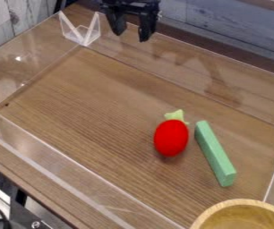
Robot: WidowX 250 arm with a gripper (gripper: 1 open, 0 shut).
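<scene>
My black gripper point(131, 25) is at the top of the view, above the back part of the wooden table point(86, 125); its fingers point down, and whether they are open or shut is hard to make out. A red oval object point(171, 139) with a pale green top lies right of the middle, toward the front. A green bar point(214, 154) lies just to its right, slanting.
A yellow bowl point(241, 209) sits at the front right corner, partly out of view. Clear plastic pieces stand at the table's upper left and left edge. The middle and back right of the table are clear.
</scene>
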